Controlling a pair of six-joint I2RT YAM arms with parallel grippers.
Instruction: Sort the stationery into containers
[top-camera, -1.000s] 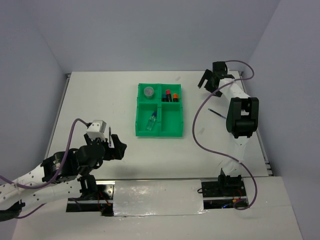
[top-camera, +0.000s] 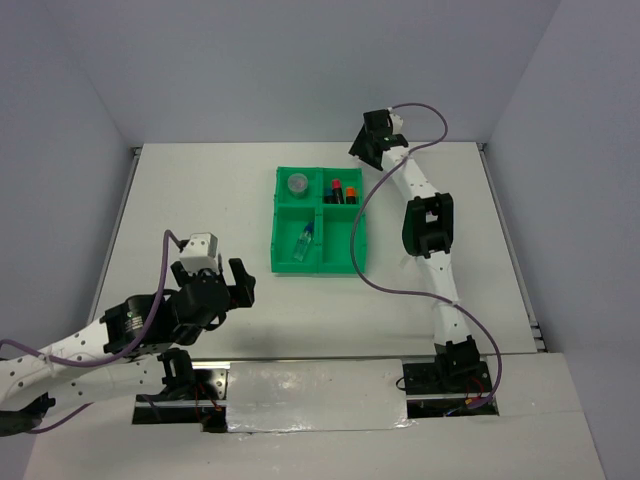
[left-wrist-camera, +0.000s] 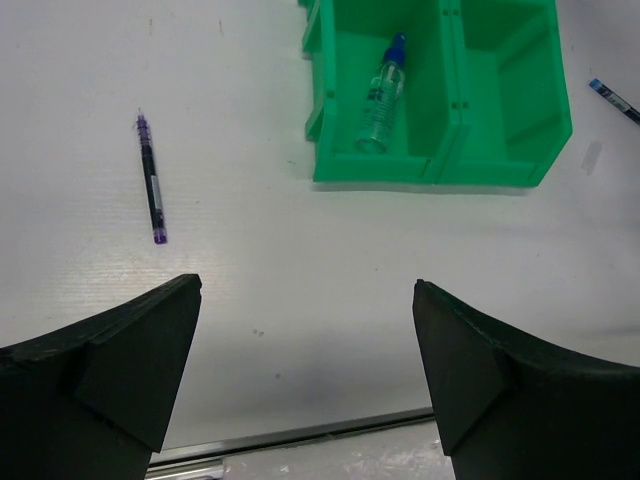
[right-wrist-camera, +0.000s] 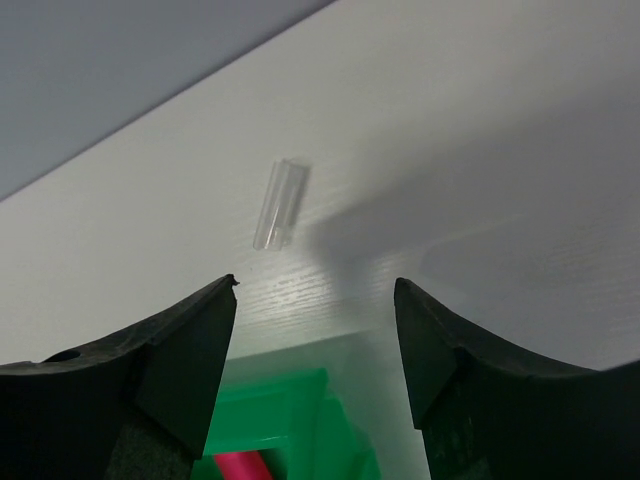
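Observation:
A green divided container (top-camera: 319, 240) stands in the middle of the table. It holds a clear bottle with a blue cap (left-wrist-camera: 383, 100), a round clear item (top-camera: 298, 184) and red- and orange-capped items (top-camera: 351, 196). On bare table left of it lies a dark pen with purple ends (left-wrist-camera: 153, 190). Over the front left, my left gripper is open and empty. Past the container's back right corner, my right gripper has its fingers apart with nothing between them; a small clear strip (right-wrist-camera: 280, 205) lies on the table ahead of them.
A blue-ended pen (left-wrist-camera: 615, 100) lies right of the container, near a faint clear piece (left-wrist-camera: 592, 157). Grey walls rise behind and beside the table. Purple cables loop along both arms, the right one crossing close to the container. The table's left side has free room.
My right arm has swung left from the table's far right, bringing its gripper to the container's back right corner. The left gripper has shifted slightly right and now covers the purple-ended pen from above.

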